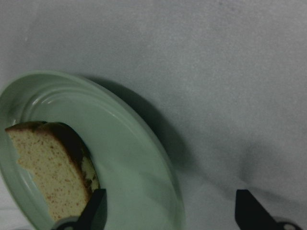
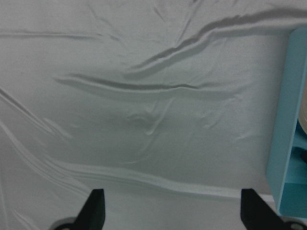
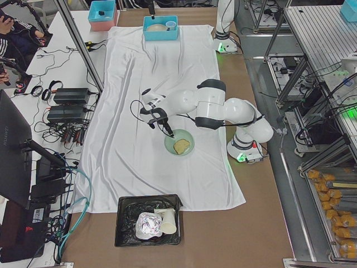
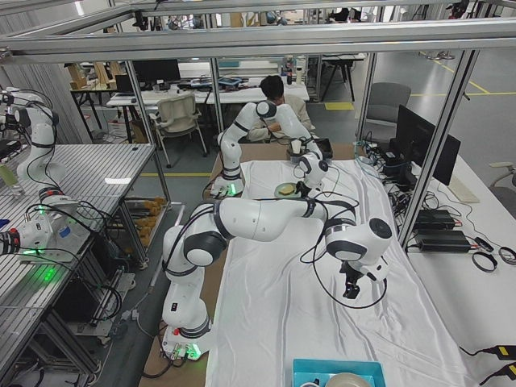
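A slice of bread point(image 1: 53, 167) with a dark crust lies on a green plate point(image 1: 134, 158), seen also at the middle of the cloth in the camera left view. My left gripper is open just above the plate's rim, nothing between its fingers, one finger beside the bread. My right gripper stands open over empty white cloth point(image 2: 158, 120), near a blue bin point(image 2: 280, 158) at the right of its view.
In the camera left view, a black tray point(image 3: 125, 223) with foil and paper cups sits at the near end. The blue bin, holding a bowl and cup, is at the far end. Much of the cloth is clear.
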